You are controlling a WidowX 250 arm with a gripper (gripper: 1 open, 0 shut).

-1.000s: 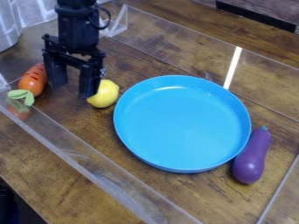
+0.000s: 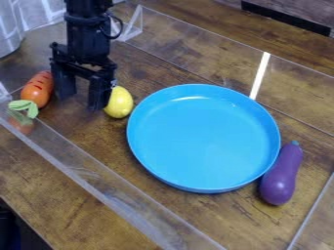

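My dark gripper [image 2: 81, 90] is low over the wooden table at the upper left, its fingers reaching down between a carrot and a yellow fruit. The carrot [image 2: 39, 90], with a pale green top, lies just left of it. The yellow fruit [image 2: 119, 104] sits just right of it. Whether the fingers are open or shut is hard to tell. A large blue plate [image 2: 202, 137] lies in the middle right, and a purple eggplant [image 2: 280, 176] lies beside it at the right.
A grey-white cloth is at the top left edge. The table [image 2: 222, 39] is clear behind the plate and in the front left.
The arm has shifted slightly right, toward the yellow fruit, which now appears slightly turned. The plate, carrot and eggplant are unchanged.
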